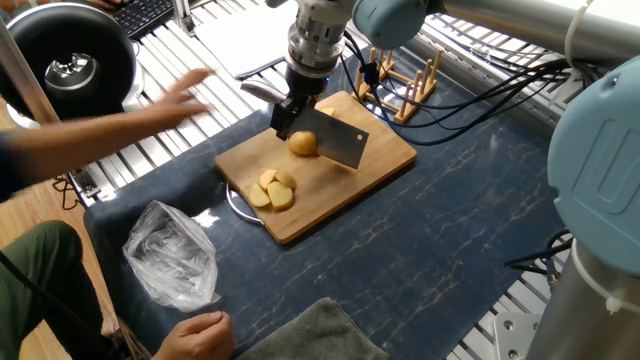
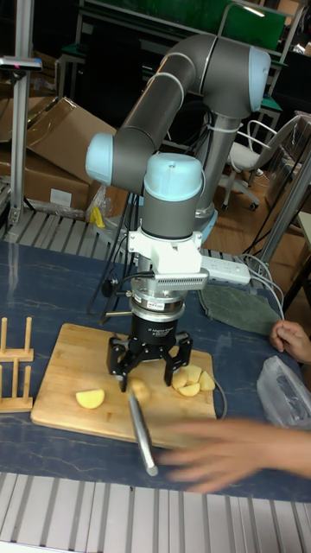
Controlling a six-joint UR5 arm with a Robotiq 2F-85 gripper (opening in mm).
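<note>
My gripper (image 2: 146,379) is over the wooden cutting board (image 2: 69,369), its fingers spread wide apart in exterior view 3. A cleaver (image 1: 342,140) stands on the board below and between the fingers, its handle (image 2: 142,438) pointing toward the reaching person. Against the blade is a round potato piece (image 1: 302,143); whether the blade is sunk into it cannot be told. Several cut potato pieces (image 1: 273,190) lie near the board's left end in exterior view 1. A single potato slice (image 2: 90,398) lies on the other side of the blade.
A person's blurred hand (image 2: 207,452) reaches toward the cleaver handle. A clear plastic bag (image 1: 172,258), a grey cloth (image 1: 312,335) and the person's other hand (image 1: 200,335) are nearby. The wooden rack (image 1: 405,95) stands beyond the board. Dark tabletop right of the board is free.
</note>
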